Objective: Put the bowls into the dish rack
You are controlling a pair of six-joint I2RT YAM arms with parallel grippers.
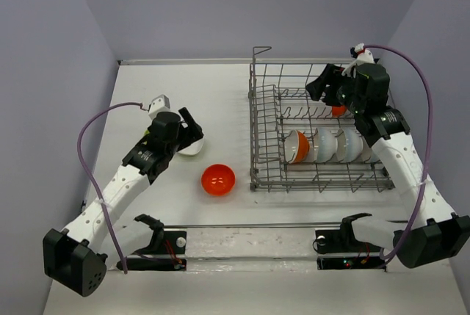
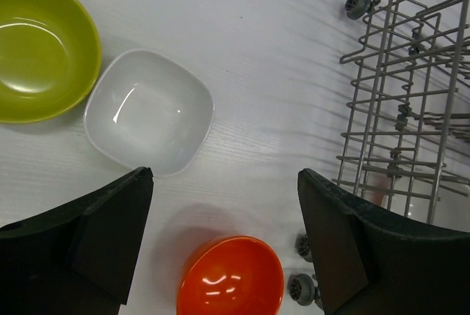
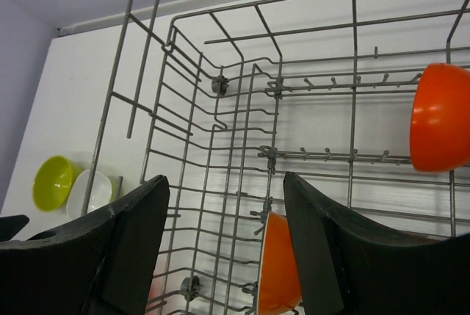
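Note:
Three bowls rest on the white table left of the wire dish rack [image 1: 254,139]: a red-orange one [image 1: 218,180], a white one [image 2: 150,113] and a yellow-green one [image 2: 44,47]. In the left wrist view the green bowl's edge touches or nearly touches the white bowl. My left gripper [image 1: 192,125] is open over the table near the white bowl, its fingers [image 2: 103,241] empty. Over the rack's back part my right gripper [image 1: 321,87] hangs open, holding nothing. Inside the rack, an orange-and-white bowl [image 1: 297,147] stands on edge at the front, with several pale bowls beside it; another orange bowl [image 3: 444,118] sits farther back.
The rack's tall left side wires [image 3: 117,73] rise between the two work areas. Wheels [image 2: 358,5] show under the rack's edge. Bare table [image 1: 220,102] lies between the left gripper and the rack, and the rack's back left section is empty.

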